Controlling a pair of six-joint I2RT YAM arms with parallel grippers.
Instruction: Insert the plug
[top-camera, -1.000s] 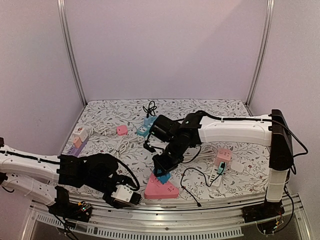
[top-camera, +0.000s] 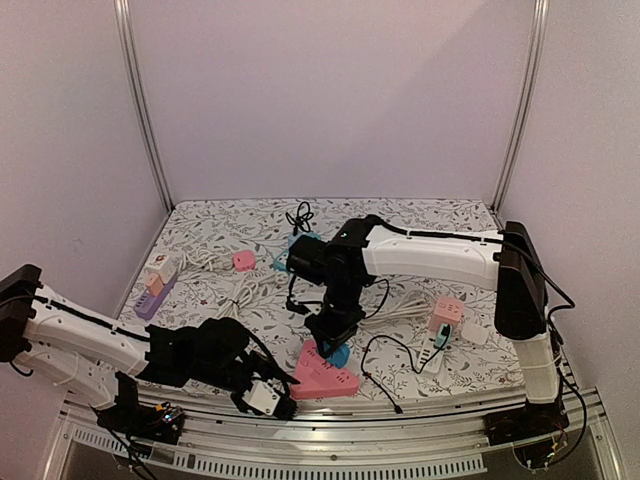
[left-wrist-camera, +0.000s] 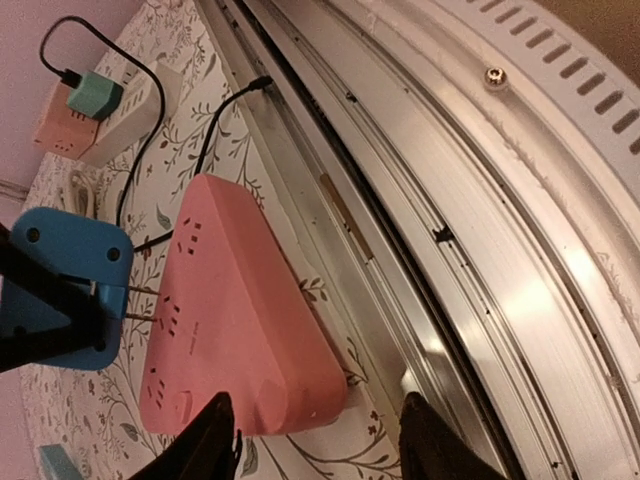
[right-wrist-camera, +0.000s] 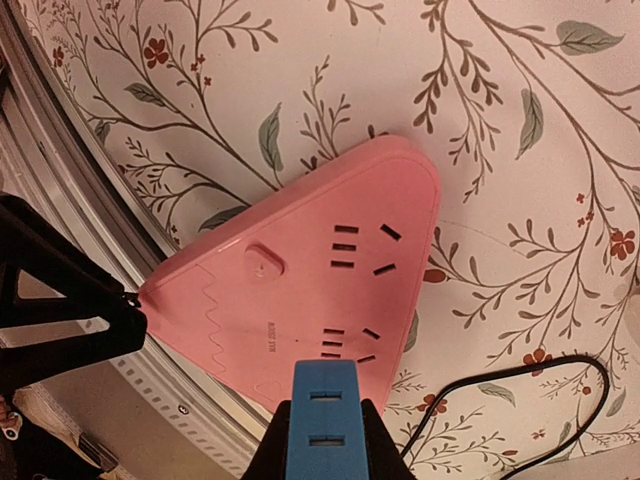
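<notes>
A pink triangular power strip (left-wrist-camera: 240, 300) (right-wrist-camera: 280, 290) lies at the table's front edge. My right gripper (top-camera: 325, 335) is shut on a blue plug (left-wrist-camera: 65, 285) (right-wrist-camera: 325, 400), held above the strip with its two metal pins pointing toward the socket face; whether they touch it is unclear. My left gripper (top-camera: 275, 390) stands open at the strip's left corner, its fingertips either side of that end, nothing visibly gripped.
A metal rail (left-wrist-camera: 420, 220) borders the front. Strips and plugs (top-camera: 445, 312) stand at right, others (top-camera: 155, 295) at left, with white cable coils and black cords between. Some bare table shows at the back.
My left gripper has moved right to the pink strip's corner. The right arm has shifted slightly left, the blue plug staying over the strip.
</notes>
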